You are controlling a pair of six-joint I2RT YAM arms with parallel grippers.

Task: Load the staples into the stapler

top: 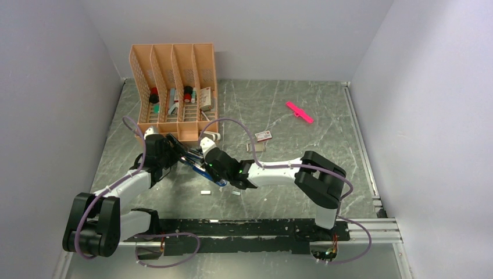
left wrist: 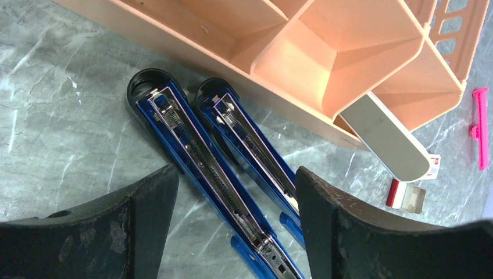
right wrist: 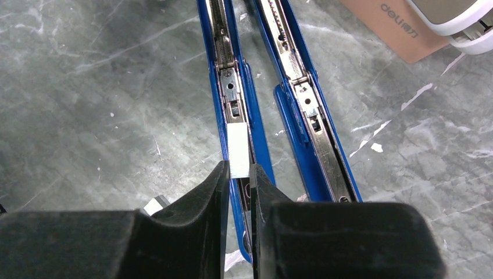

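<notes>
Two open blue staplers lie side by side. In the left wrist view, the left stapler (left wrist: 212,168) and the right stapler (left wrist: 256,148) both show their metal rails and springs. My left gripper is open over them, its fingers apart and holding nothing. In the right wrist view, my right gripper is shut on the near end of a silvery staple strip (right wrist: 238,148). That strip lines up with the rail of the stapler farther from the organizer (right wrist: 231,87); whether it touches the rail I cannot tell. The other stapler (right wrist: 311,128) lies to its right.
The tan organizer (top: 174,129) stands close behind the staplers. One loose staple strip (top: 206,192) and another loose strip (top: 236,193) lie in front. Staple boxes (top: 263,135) and a pink object (top: 299,112) are farther right. The table's right side is mostly clear.
</notes>
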